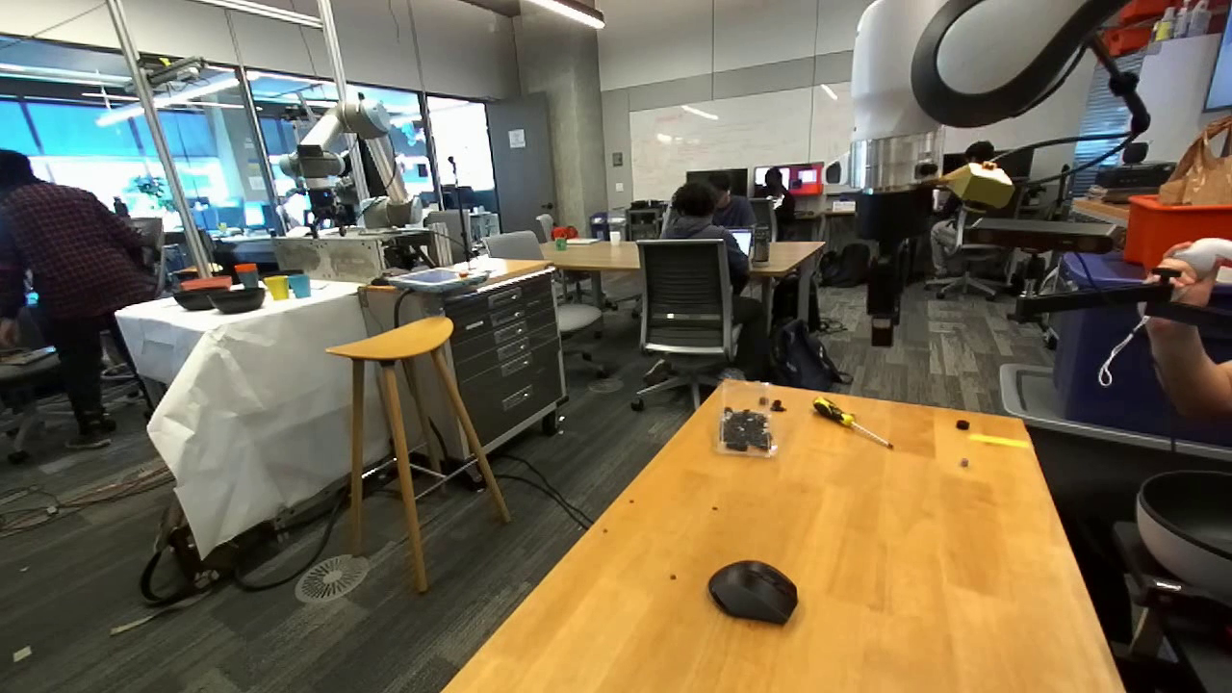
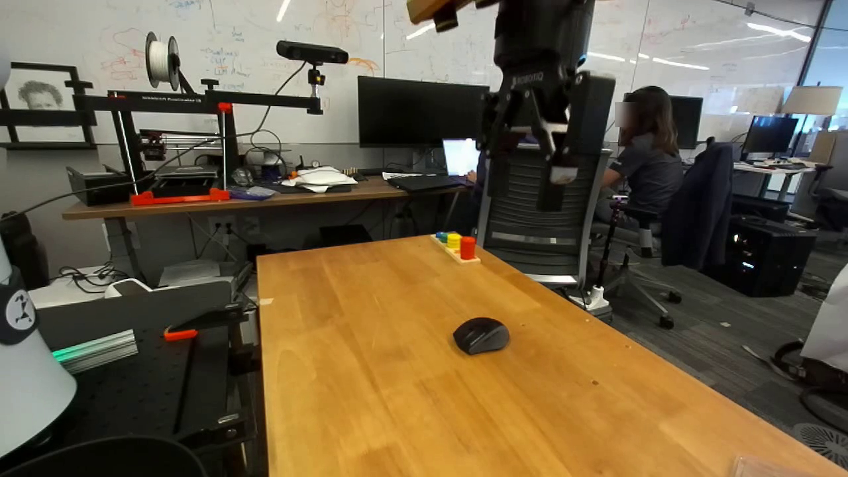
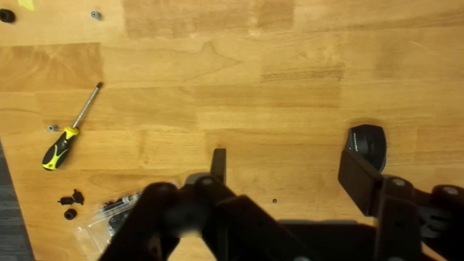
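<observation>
High over the wooden table (image 1: 878, 531), my gripper (image 2: 526, 176) points down with its fingers apart. Nothing shows between them in the wrist view, where the gripper hangs over bare wood. A black computer mouse (image 1: 753, 591) lies on the table; in the wrist view the right finger partly covers the mouse (image 3: 369, 140). Left in that view lies a yellow and black screwdriver (image 3: 65, 145). A clear box of small dark parts (image 1: 748, 433) sits at a table edge, and the arm hides much of the box (image 3: 93, 230) from the wrist camera.
Small loose parts lie near the screwdriver, including a black knob (image 3: 70, 214) and a grey piece (image 3: 96, 15). A yellow strip (image 1: 997, 440) is near a corner. A toy with coloured pegs (image 2: 459, 248) stands on another edge. The table's middle is clear.
</observation>
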